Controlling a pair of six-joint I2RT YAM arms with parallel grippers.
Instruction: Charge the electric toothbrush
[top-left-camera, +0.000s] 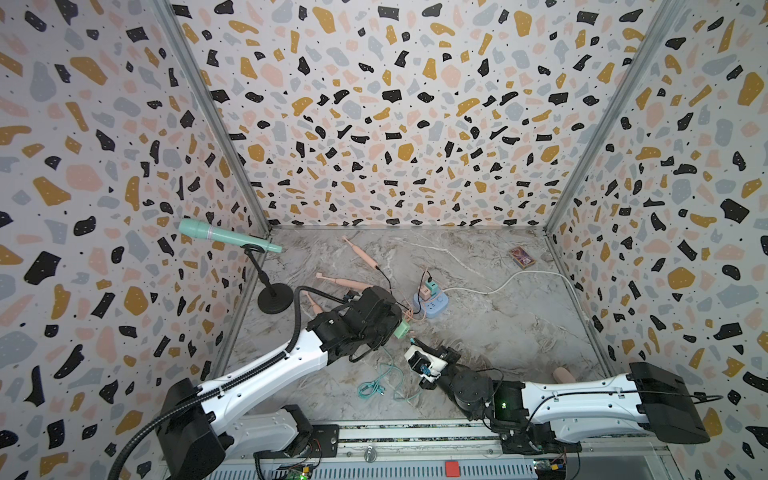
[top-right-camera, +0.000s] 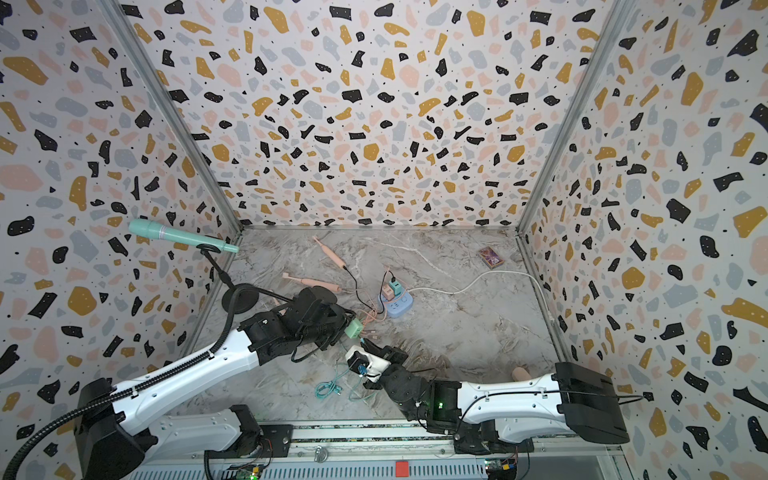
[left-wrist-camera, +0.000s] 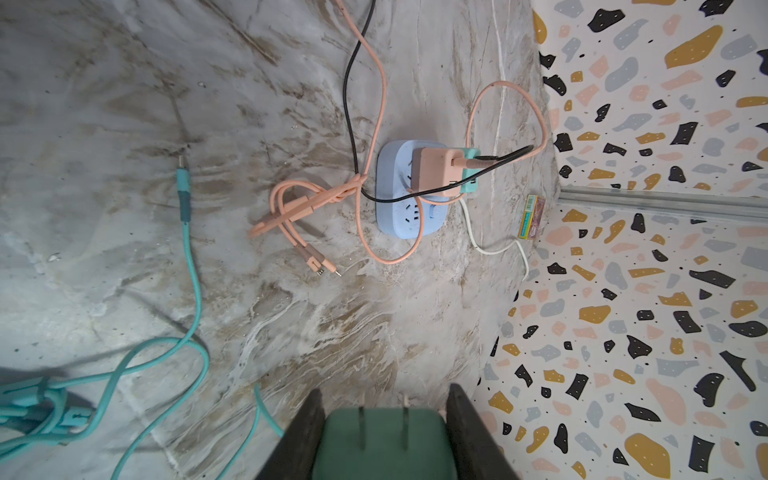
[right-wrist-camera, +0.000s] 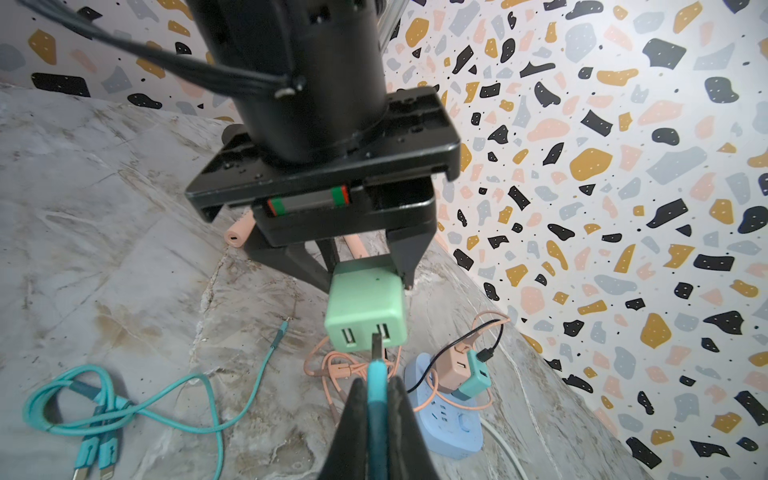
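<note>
A mint-green charger block (right-wrist-camera: 366, 304) with two USB sockets on its face is pinched by my left gripper, held above the table. My right gripper is shut on a teal USB plug (right-wrist-camera: 376, 400), its metal tip up against the block's face by the right-hand socket. Whether the tip has entered the socket cannot be told. The rest of the teal cable (right-wrist-camera: 188, 416) lies coiled on the marble table, its small free end (left-wrist-camera: 183, 180) loose. A mint microphone (top-left-camera: 228, 234) rests on a black stand (top-left-camera: 274, 297) at the left.
A blue power strip (right-wrist-camera: 448, 428) holds a pink adapter (right-wrist-camera: 454, 368) and a teal adapter (right-wrist-camera: 477, 374). Black and pink cords tangle beside it. Pink toothbrushes (top-left-camera: 360, 252) lie behind my left arm. A small card box (top-left-camera: 522, 257) sits at the back right, with a white cable across the table before it.
</note>
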